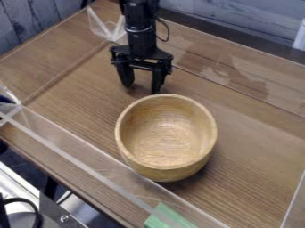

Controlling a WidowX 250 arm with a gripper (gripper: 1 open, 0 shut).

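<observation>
My black gripper (141, 78) is low over the wooden tray floor, just behind a large tan round bowl (165, 138). Its two dark fingers point down on either side; nothing is between them.
The wooden floor of the tray (244, 98) is clear to the left and right. Clear and pale walls edge it, with a dark cable at the lower left and a green piece (168, 216) at the bottom edge outside.
</observation>
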